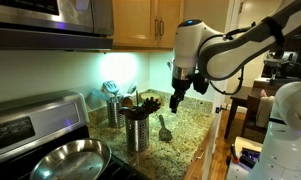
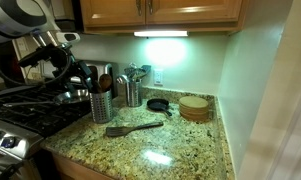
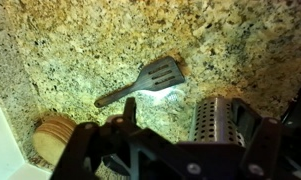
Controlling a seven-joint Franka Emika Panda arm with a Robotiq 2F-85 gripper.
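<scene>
A dark slotted spatula [image 1: 164, 132] lies flat on the granite counter; the wrist view shows its slotted head [image 3: 161, 74] and its handle [image 3: 114, 97]. Above the counter hangs my gripper [image 1: 175, 102], its fingers open and pointing down. Nothing is held between the fingers in the wrist view. A perforated metal canister [image 2: 102, 108] full of utensils stands beside the spatula, near the stove. In the wrist view that canister [image 3: 206, 120] shows close to one finger, lower down.
A second utensil holder [image 2: 133, 94] stands by the wall. Behind the spatula are a small black pan [image 2: 160, 105] and a stack of round tan plates [image 2: 195, 107]. A large pan [image 1: 72, 168] sits on the stove. The counter right of the spatula is clear.
</scene>
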